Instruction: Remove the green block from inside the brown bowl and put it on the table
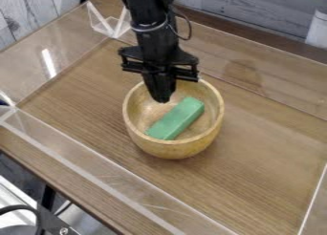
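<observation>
A green block (177,118) lies inside the brown bowl (179,152), slanted across its floor toward the right side. Over the far left part of the bowl hangs my black gripper (160,97), pointing down. Its fingertips are up and to the left of the block in the camera view, apart from it. The fingers look close together and dark, so the gap between them cannot be made out. Nothing green is between them.
Bare wooden table (262,167) lies to the right of the bowl and in front of it. A white object (318,29) stands at the far right edge. At the back left is a white wire-like frame (113,21).
</observation>
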